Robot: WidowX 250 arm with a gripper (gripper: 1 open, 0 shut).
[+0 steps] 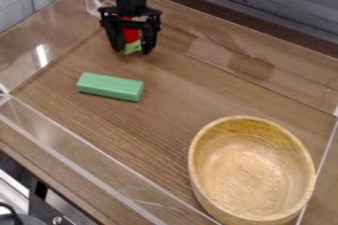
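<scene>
My black gripper (129,34) is lowered around a red object (132,37) with a small green part at the back of the table, its open fingers either side of it; the object is largely hidden behind the gripper. A green block (111,87) lies apart, nearer the viewer.
A large tan bowl (251,205) sits at the front right of the wooden table (211,76). The middle and back right of the table are clear. Low walls edge the back and left.
</scene>
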